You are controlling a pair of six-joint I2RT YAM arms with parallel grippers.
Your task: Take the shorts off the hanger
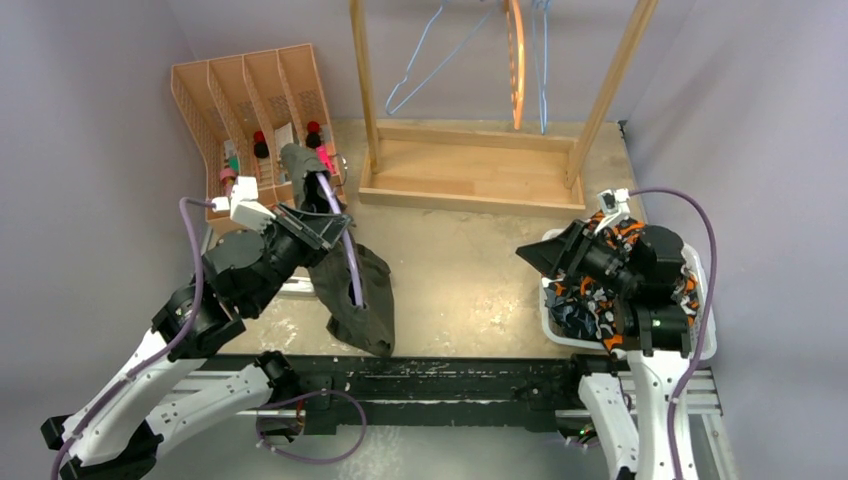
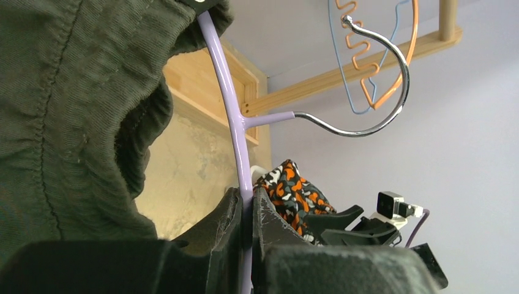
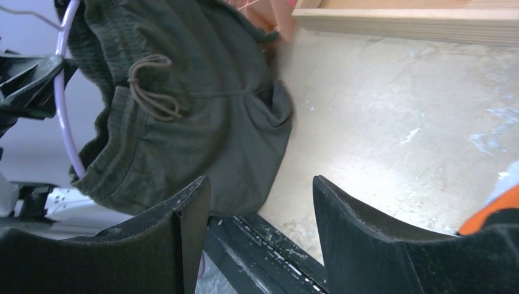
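Dark green shorts (image 1: 362, 300) hang from a lilac hanger (image 1: 350, 262), whose bar runs inside the waistband opening. In the right wrist view a drawstring (image 3: 152, 92) dangles from the waistband of the shorts. My left gripper is shut on the lilac bar near its metal hook (image 2: 401, 79). Over by the basket, my right gripper (image 1: 535, 258) stands with its fingers (image 3: 194, 211) apart and only bare table between them. The shorts are well off to its left, untouched by it.
A white basket (image 1: 549, 325) with orange-and-black patterned cloth (image 1: 620, 240) sits under the right arm. At the back stands a wooden rack (image 1: 470, 207) with blue and orange hangers (image 1: 517, 70). An orange divided organizer (image 1: 200, 110) is at back left. The table's middle is clear.
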